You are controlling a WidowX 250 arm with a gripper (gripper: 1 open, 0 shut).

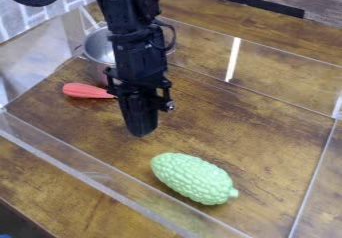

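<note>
My black arm reaches down from the top left, and the gripper [139, 122] is low over the wooden floor of the walled workspace, shut, with nothing visible between its fingers. A red elongated object [84, 90] lies to its left, partly behind the arm. A metal bowl [98, 44] is behind the arm, partly hidden. A pale green bumpy vegetable-like toy [193, 177] lies at the front, right of and nearer than the gripper.
Clear low walls border the workspace [261, 132]. Bare wood fills the right side and back right. A white strip [234, 57] stands at the back.
</note>
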